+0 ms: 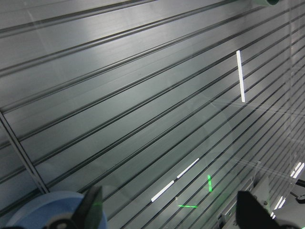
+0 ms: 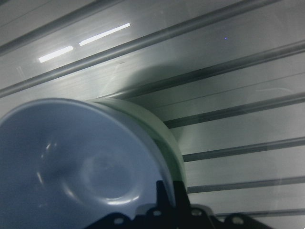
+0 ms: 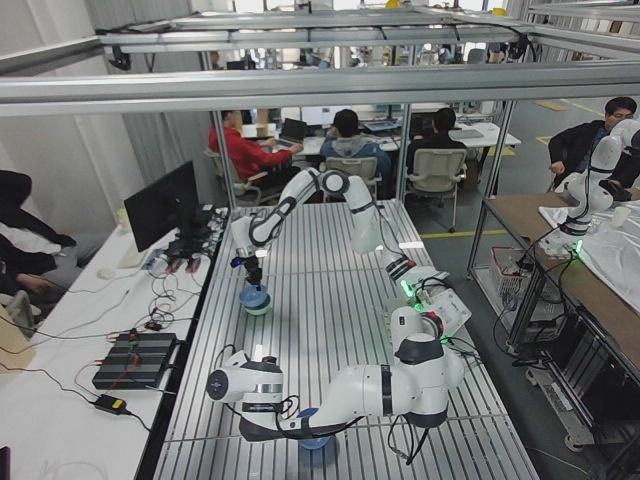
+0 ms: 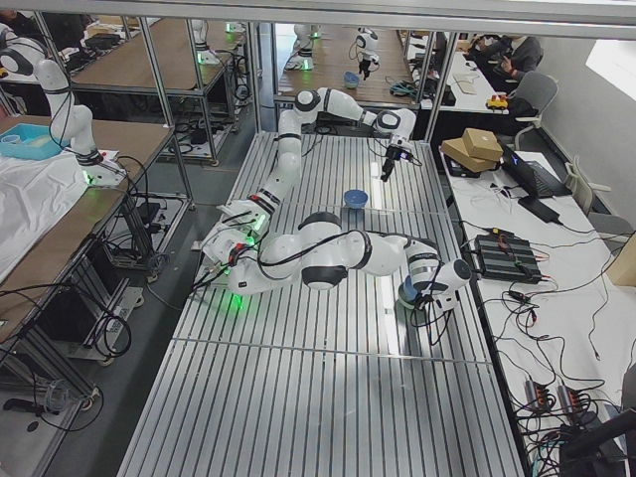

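My right gripper is shut on the rim of a light-blue bowl, held over or in a pale green bowl on the slatted metal table. In the camera right view this pair is largely behind the arm. A second blue bowl rests on the table, partly hidden by the near arm in the camera left view. My left gripper hangs above and beside it, open, its blurred fingers apart at the bottom of the left wrist view.
A side bench with monitor, black boxes and cables runs along one long edge of the table. Metal frame posts and beams surround the workspace. Much of the slatted surface is clear, apart from the two arm bases and bowls.
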